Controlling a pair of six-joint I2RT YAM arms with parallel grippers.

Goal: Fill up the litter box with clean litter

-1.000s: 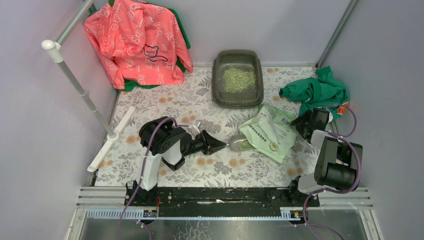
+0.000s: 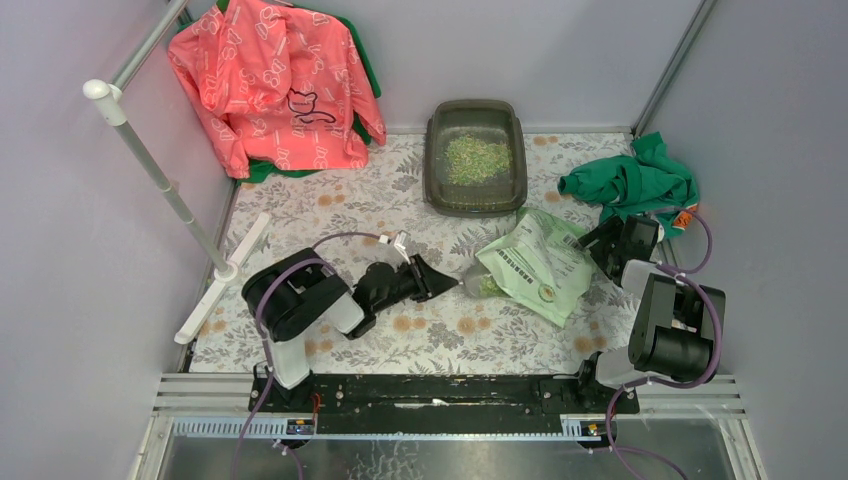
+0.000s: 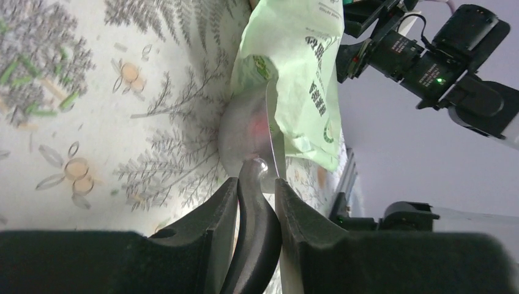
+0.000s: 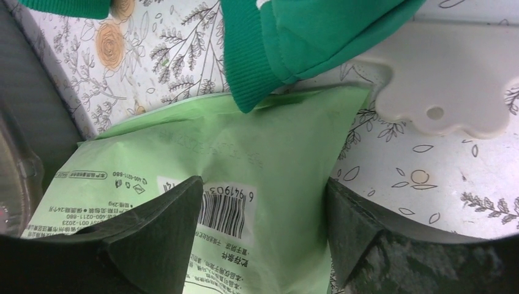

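Observation:
The grey litter box [image 2: 475, 155] holds a patch of green pellets at the back centre. The green litter bag [image 2: 535, 270] lies in front of it. My left gripper is shut on the handle of a scoop [image 3: 242, 131], whose bowl sits at the bag's opening. At the bag's right end is my right gripper [image 2: 598, 238]; in the right wrist view its fingers stand apart over the bag, one beside its edge, and whether they grip it is unclear.
A green garment [image 2: 625, 180] lies at the back right, a pink garment [image 2: 270, 90] hangs at the back left, and a white stand [image 2: 170, 190] is on the left. The front centre is clear.
My left arm has shifted and turned a little, with the scoop's bowl further under the bag. The right arm and bag look unchanged.

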